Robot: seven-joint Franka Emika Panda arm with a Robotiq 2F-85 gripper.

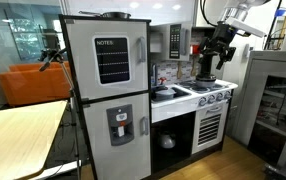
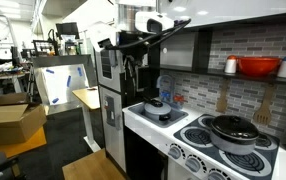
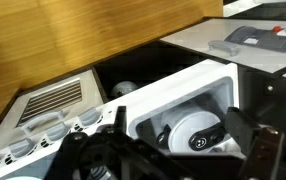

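My gripper is open, with its two dark fingers spread and nothing held between them. It hangs high over the toy kitchen counter. Below it in the wrist view is a small lidded pot (image 3: 195, 130) with a black handle, inside the white-edged sink basin (image 3: 148, 112). That pot (image 2: 157, 106) also shows in exterior view 2, well below the arm. A dark lidded pot (image 2: 233, 128) rests on the stove at the right.
A red bowl (image 2: 258, 66) stands on the wall shelf. The microwave (image 1: 177, 41) has its door swung out near the arm. The tall fridge (image 1: 111, 75) stands left of the sink. Under the counter, a kettle (image 1: 167, 141) sits in an open compartment.
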